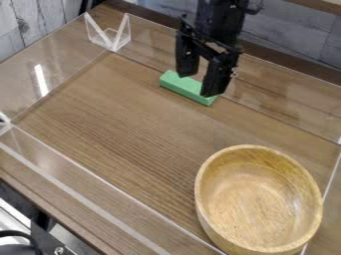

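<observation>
The black gripper hangs at the upper middle of the camera view, open, its fingers pointing down just above a green rectangular block on the wooden table. The gripper partly hides the block's upper right part. Whether the fingers touch the block cannot be told.
A large pale yellow bowl fills the lower right of the table. A clear plastic V-shaped object stands at the back left. The middle of the table is clear. A dark object and the table's edge show at the bottom left.
</observation>
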